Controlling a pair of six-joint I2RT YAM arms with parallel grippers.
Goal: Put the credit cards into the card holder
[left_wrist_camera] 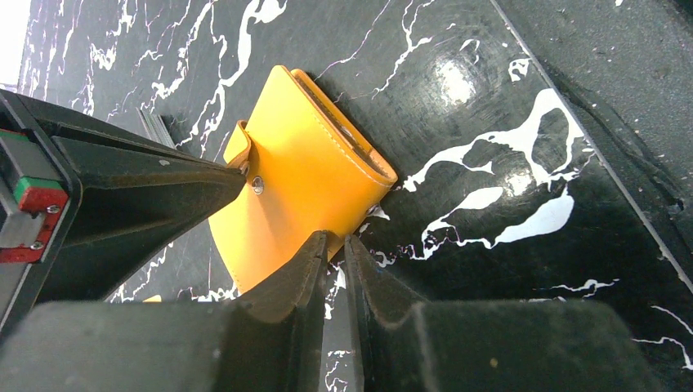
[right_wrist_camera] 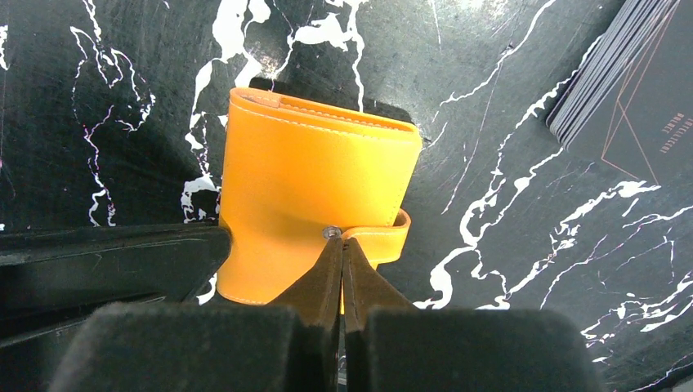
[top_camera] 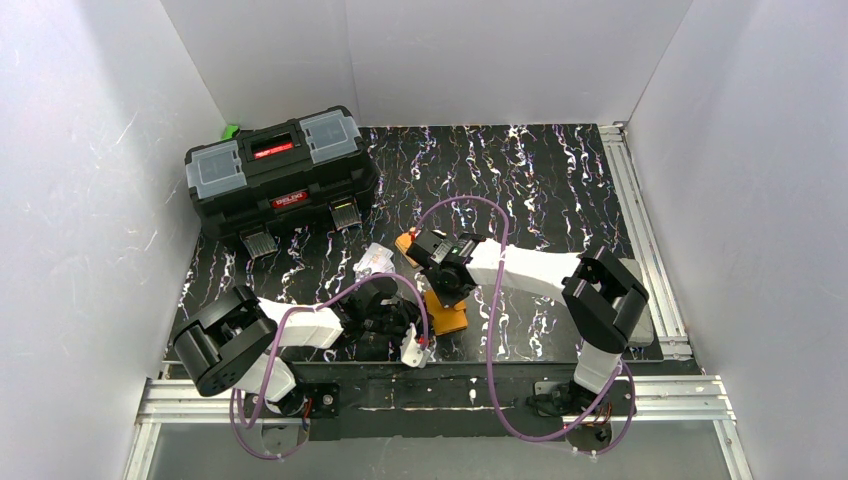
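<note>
The orange card holder (top_camera: 450, 318) lies folded near the table's front edge, its strap and metal snap visible in both wrist views. My left gripper is shut on the lower edge of the card holder (left_wrist_camera: 306, 184). Over the snap and strap end, my right gripper has its fingertips together; whether the thin strap is pinched between them does not show. A stack of dark cards (right_wrist_camera: 633, 94) rests apart from the holder at the upper right of the right wrist view. The holder's inside is hidden.
A black toolbox (top_camera: 280, 180) stands at the back left. Pale transparent cards or sleeves (top_camera: 376, 260) lie left of the right gripper, with another orange piece (top_camera: 405, 243) close by. Both arms crowd round the holder; the table's back right is free.
</note>
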